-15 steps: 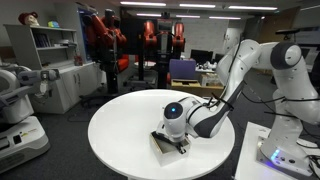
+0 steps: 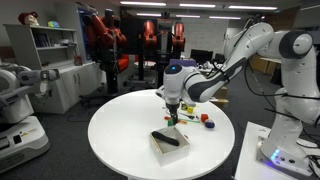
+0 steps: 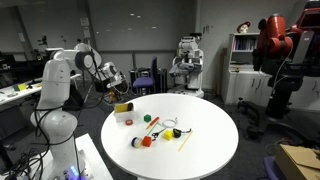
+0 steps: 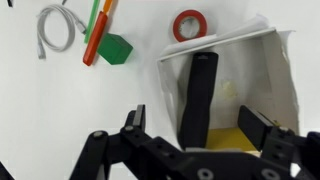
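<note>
A white open box [image 4: 171,101] sits on the round table. Inside it lies a long black object [image 4: 199,98], also visible in exterior view 1, and something yellow [image 4: 230,139] is partly covered at the box's near end. My gripper is open above the box, one finger on each side of the picture, with nothing held; the black object is below, between them in view. From the side, the gripper [image 2: 169,107] hangs clear above the box.
Beside the box are a red ring [image 4: 187,25], a green cube [image 4: 115,49], an orange-red marker [image 4: 97,38] and a pale cable [image 4: 59,29]. A red-and-dark cup-like thing [image 3: 140,142] and a yellow pencil [image 3: 184,143] lie farther off. The table's left side [image 2: 115,130] is bare.
My gripper was low at the box one second ago. It has since risen and drawn back from it, leaving the black object visible inside the box.
</note>
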